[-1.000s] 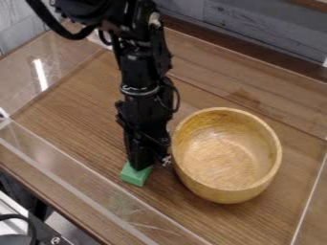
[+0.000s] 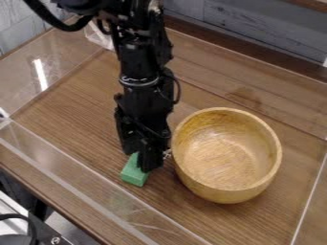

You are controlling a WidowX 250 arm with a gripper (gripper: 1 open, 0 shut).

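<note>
My black gripper [image 2: 143, 149] hangs low over the wooden table, left of a cream-coloured bowl [image 2: 228, 157], with its lower end at a small green block [image 2: 134, 174]. The fingers are dark and overlap the block's top, so whether they are open, shut or holding it is unclear. The bowl is empty.
The table [image 2: 75, 129] is clear to the left and at the front. A grey wall [image 2: 255, 38] runs along the back, and a dark cable lies at the lower left edge.
The gripper's lower part has shifted and turned slightly, uncovering more of the top of the green block. The bowl stays where it was.
</note>
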